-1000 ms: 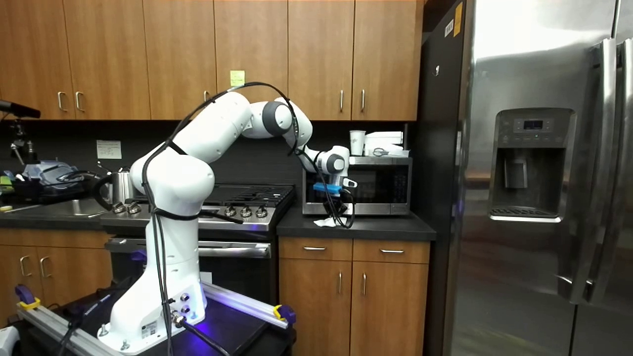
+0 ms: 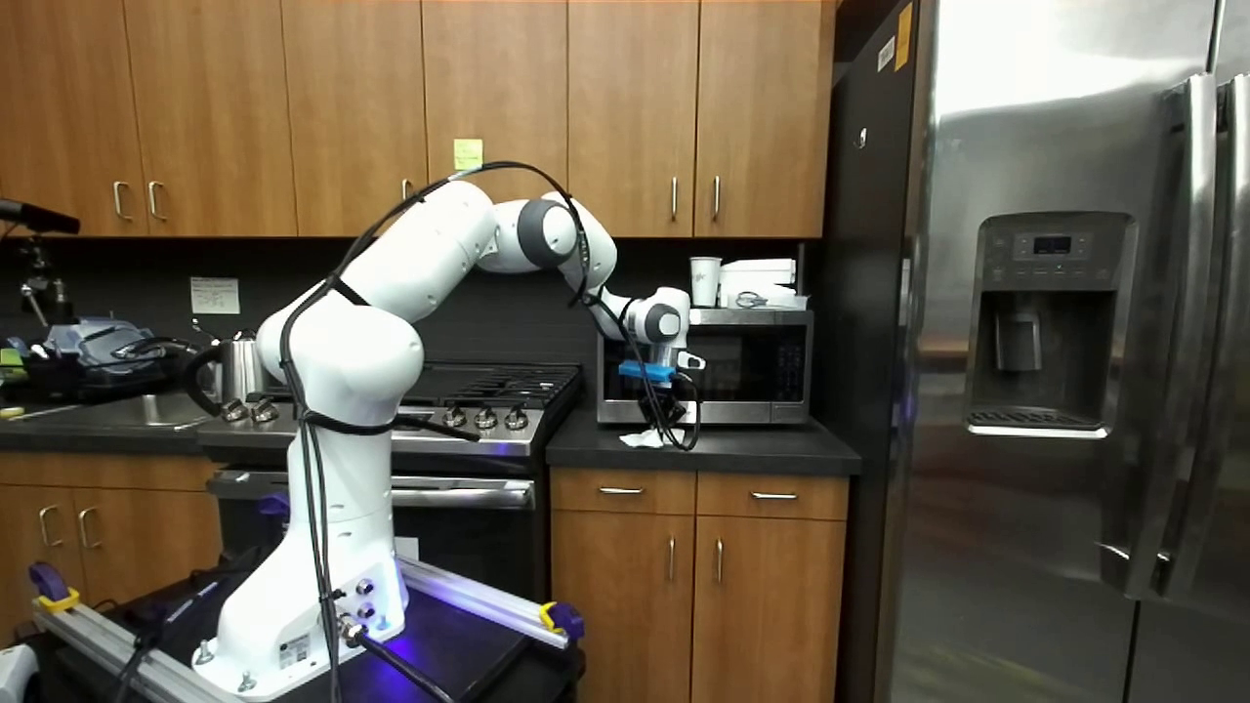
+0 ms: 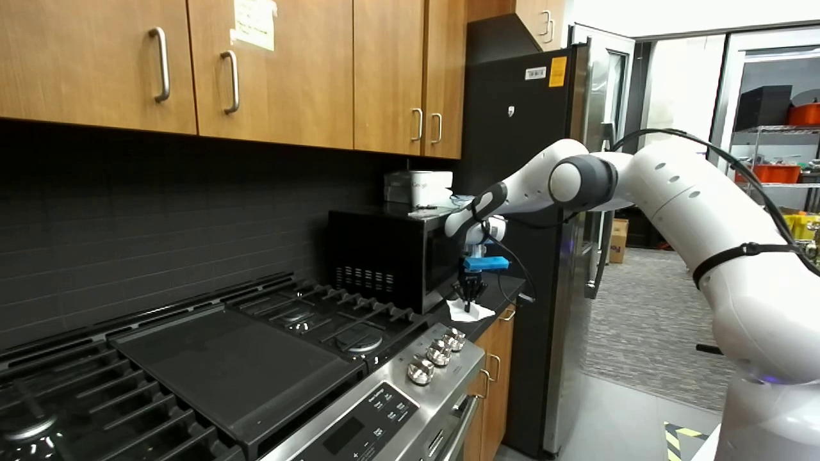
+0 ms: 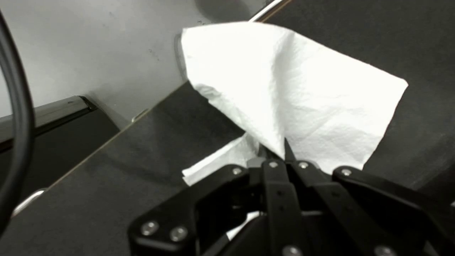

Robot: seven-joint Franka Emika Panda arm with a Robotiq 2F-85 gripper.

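Note:
A creased white paper towel [image 4: 341, 98] lies on the dark counter, its far part reaching past the counter's front edge in the wrist view. My gripper points down over it with the fingers together. A pinched fold of the towel runs up between the fingertips, and a smaller flap shows to their left. From the side, the gripper [image 3: 467, 306] is down at counter height with the towel [image 3: 472, 312] spread beneath it. In the first exterior view, cables partly cover the gripper, and only a bit of the towel [image 2: 641, 439] shows.
Right behind the gripper stands the microwave [image 2: 750, 365], with a white cup [image 2: 704, 281] and containers on top. The stove [image 3: 361, 338] is to its left, and the fridge [image 2: 1055, 469] rises to the right. Bare counter [image 2: 785, 445] lies right of the towel.

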